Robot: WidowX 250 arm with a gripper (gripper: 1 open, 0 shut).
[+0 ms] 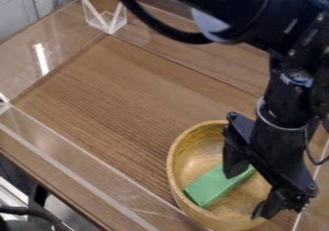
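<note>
My black gripper (257,172) is down over the round tan bowl (189,153) at the lower right, its fingers open at either side above the bowl's interior. A green block (210,189) lies in the bowl, its upper right part hidden behind the gripper.
The wooden table (103,110) is mostly clear across the middle and left. A clear angular plastic object (106,15) stands at the back left. Clear edging runs along the left side, with dark cables beyond it at the bottom left. The arm covers much of the top right.
</note>
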